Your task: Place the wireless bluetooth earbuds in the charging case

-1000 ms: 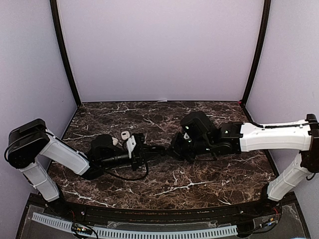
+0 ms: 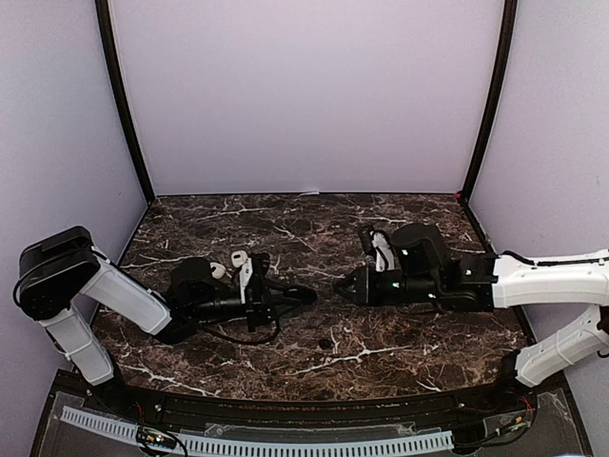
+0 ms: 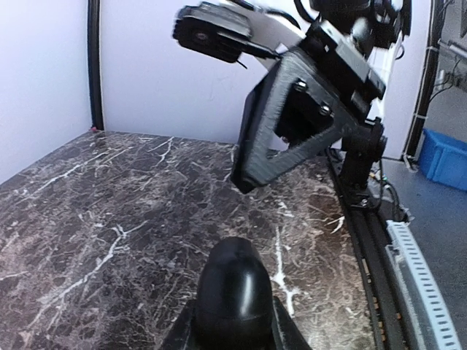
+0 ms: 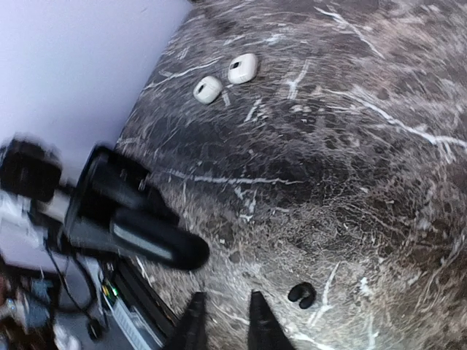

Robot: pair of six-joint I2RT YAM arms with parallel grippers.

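Observation:
My left gripper [image 2: 285, 297] is shut on a black elongated case, held level above the table, seen also in the right wrist view [image 4: 160, 244]. My right gripper [image 2: 347, 284] hangs a little right of it, apart from it; its blurred fingertips show at the bottom of the right wrist view, with a gap between them. Small black earbud pieces [image 4: 303, 294] lie on the marble table below. Two small white cases [image 4: 243, 68] [image 4: 208, 90] lie at the back left, partly behind the left arm in the top view.
The marble table [image 2: 314, 362] is otherwise clear toward the front and the back. Walls border it left, right and behind. A blue bin [image 3: 443, 157] stands beyond the table in the left wrist view.
My right gripper and arm have drawn back to the right, away from the held case, and the wrist has turned. The left gripper has moved only slightly.

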